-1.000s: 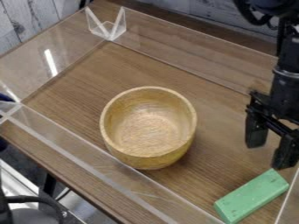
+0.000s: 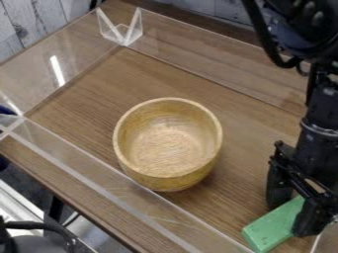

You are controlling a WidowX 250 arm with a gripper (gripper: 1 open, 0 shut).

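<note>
A green rectangular object [image 2: 270,230] lies on the wooden surface at the bottom right. My black gripper [image 2: 292,208] is low over it at the right edge, its fingers on either side of the object's upper part and covering that end. The gripper looks open; whether the fingers touch the object is hard to tell.
A round wooden bowl [image 2: 168,140] stands left of the gripper. A clear plastic piece [image 2: 119,28] is at the back left. The table [image 2: 119,79] is bare behind the bowl. Cables and dark hardware are at the bottom left.
My gripper has come down toward the bottom right, from behind the green object to over its upper end, which it now partly hides.
</note>
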